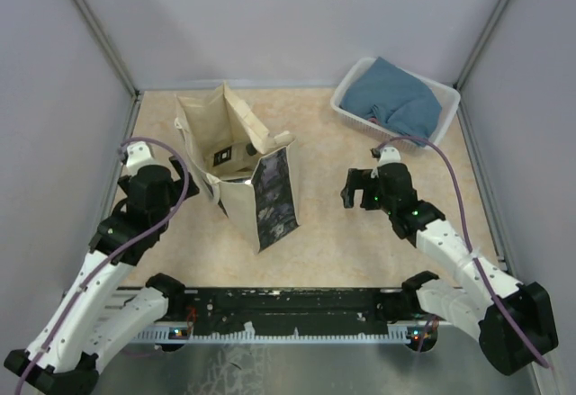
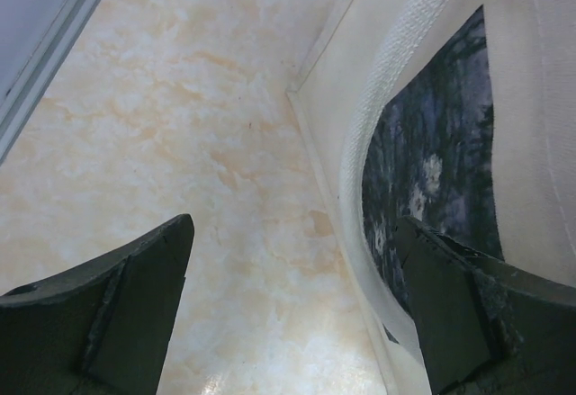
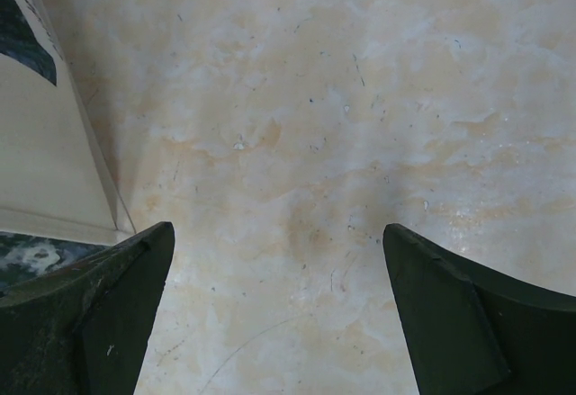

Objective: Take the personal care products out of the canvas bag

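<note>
The cream canvas bag (image 1: 236, 199) stands upright with its mouth open, a dark picture panel on its front side. Inside, a black label (image 1: 222, 157) and a small dark item (image 1: 251, 149) show; most of the inside is hidden, and I cannot tell which products it holds. My left gripper is open beside the bag's left side, with bare table between its fingers; its right finger overlaps the bag (image 2: 513, 125) in the left wrist view. To the right of the bag, over bare table, my right gripper also stands open and empty.
At the back right, a white basket (image 1: 340, 98) holds a folded blue cloth (image 1: 393, 98). Free table (image 1: 328, 242) lies between the bag and my right gripper. Walls enclose the table at the back and both sides.
</note>
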